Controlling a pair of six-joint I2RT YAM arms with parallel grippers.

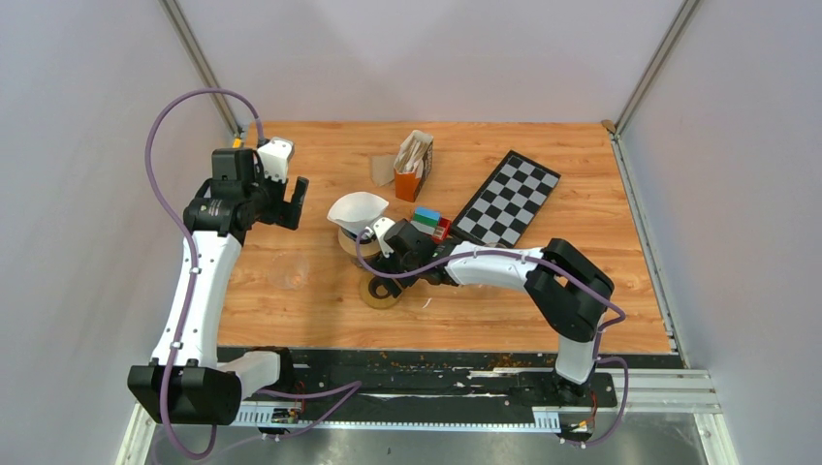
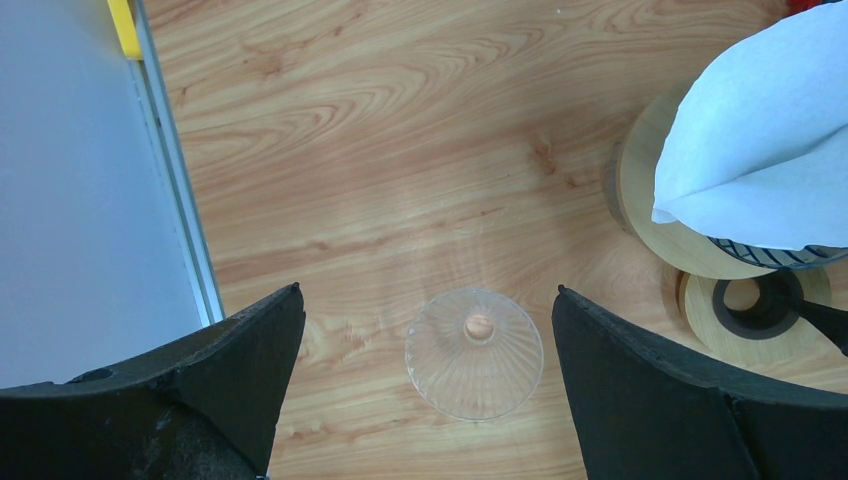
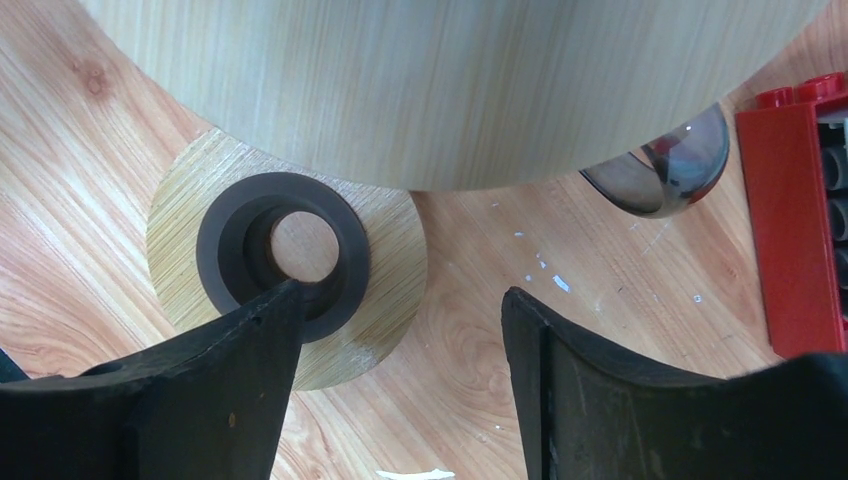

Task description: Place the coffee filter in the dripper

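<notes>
The white coffee filter [image 1: 357,209] sits spread open at the dripper, its folded edge overhanging the rim. Only a dark ribbed strip of the dripper [image 2: 785,254] shows beneath the paper, above a wooden ring [image 2: 650,215]. Left of it, my left gripper [image 1: 298,201] is open above the table and empty. My right gripper has its fingers apart with nothing held. It is low at the front of the stand, its left finger overlapping a black ring [image 3: 222,240] on a wooden base [image 3: 400,260]; whether they touch cannot be told.
A clear plastic disc [image 2: 475,375] lies on the left of the table. Farther back stands an orange box of papers [image 1: 408,184]. Red toy bricks [image 3: 785,220] and a checkered board [image 1: 509,199] lie to the right. The front right is mostly clear.
</notes>
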